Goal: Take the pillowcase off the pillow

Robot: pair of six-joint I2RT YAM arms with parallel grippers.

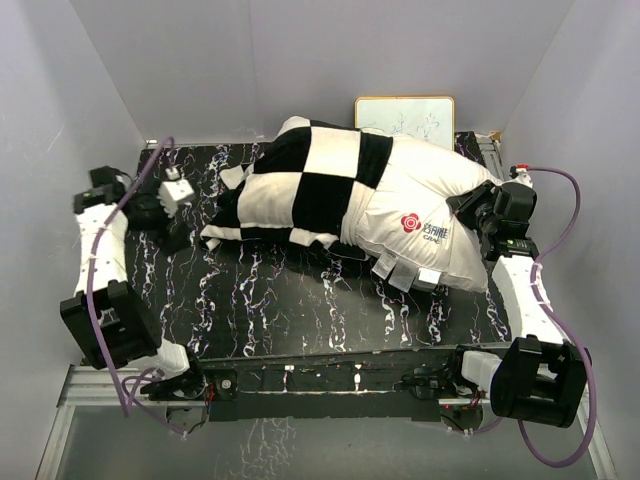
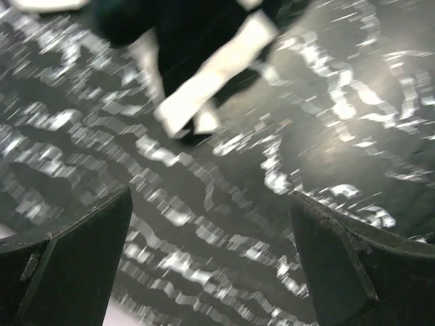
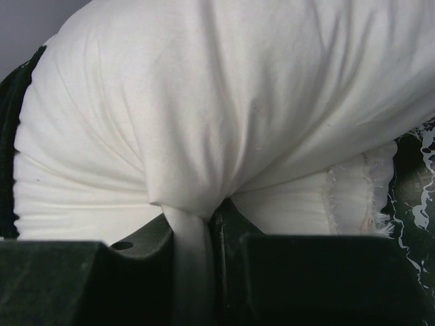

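Observation:
The black-and-white checked pillowcase point(image 1: 325, 200) covers the left part of the white pillow point(image 1: 420, 185), whose right part with red logo and tags is bare. My right gripper point(image 1: 470, 202) is shut on the white pillow's right end; in the right wrist view bunched white fabric point(image 3: 194, 190) runs between its fingers. My left gripper point(image 1: 168, 218) stands open and empty left of the pillowcase, blurred in the top view; in the left wrist view the pillowcase's loose end point(image 2: 204, 81) lies ahead of it on the table.
The dark marbled table point(image 1: 270, 310) is clear along the front and left. A whiteboard point(image 1: 405, 115) stands at the back right, behind the pillow. Grey walls border the back and sides.

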